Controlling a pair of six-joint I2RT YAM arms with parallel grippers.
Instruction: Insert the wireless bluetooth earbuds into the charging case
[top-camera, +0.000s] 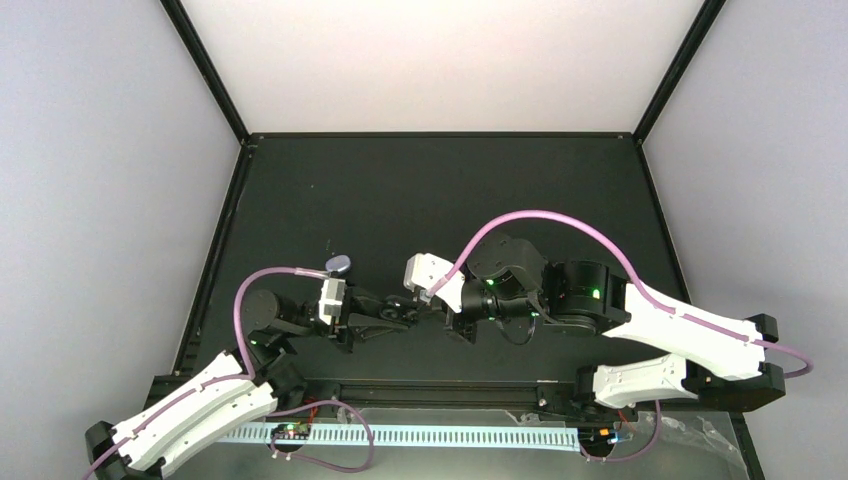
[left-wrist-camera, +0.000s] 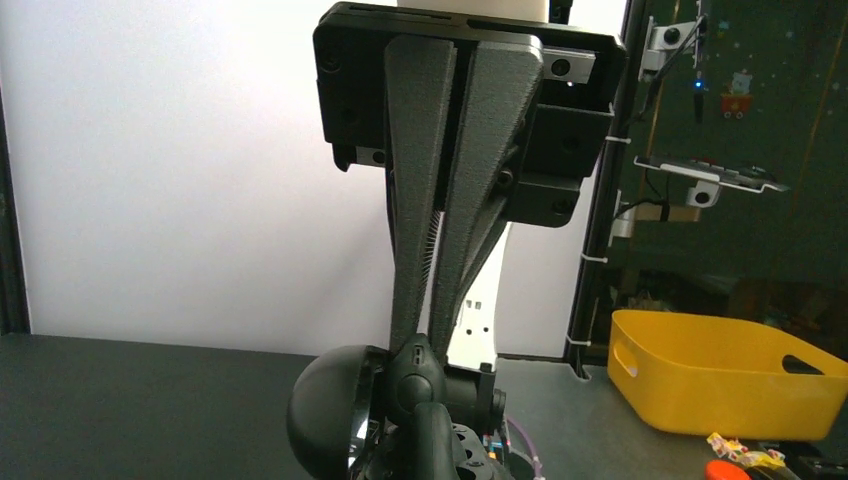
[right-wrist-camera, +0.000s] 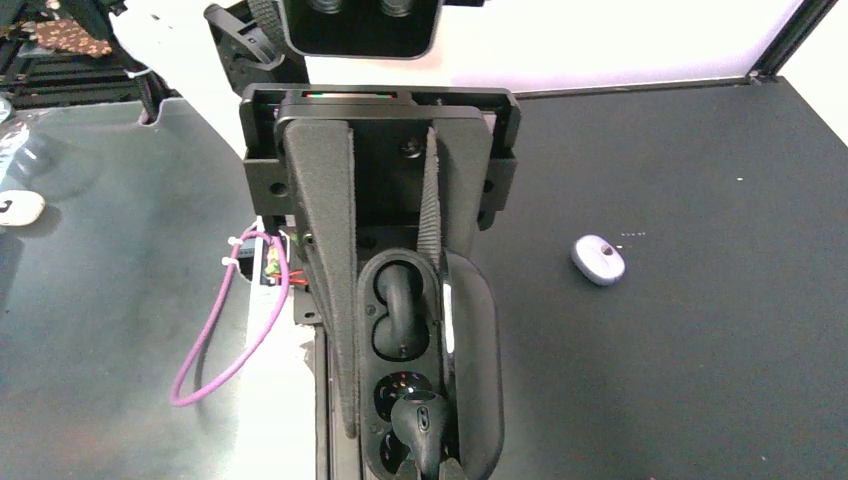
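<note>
The black charging case (right-wrist-camera: 398, 365) is open, gripped off the table between the fingers of my right gripper, its lid (right-wrist-camera: 475, 355) to the right. A black earbud (right-wrist-camera: 420, 418) stands over the lower hollow, tipped into its area; whether it is seated cannot be told. The upper hollow (right-wrist-camera: 400, 310) has a dark rounded shape in it, earbud or bare moulding unclear. My left gripper is shut on that earbud, also visible as a dark body (left-wrist-camera: 417, 370) at its fingertips, with the domed lid (left-wrist-camera: 335, 410) beside it. From above, both grippers meet left of centre, hiding the case.
A small purple-white object (right-wrist-camera: 599, 260) lies on the black table (top-camera: 440, 180), behind the left gripper from above. The table's far and right areas are clear. A yellow basket (left-wrist-camera: 720, 375) stands outside the work area.
</note>
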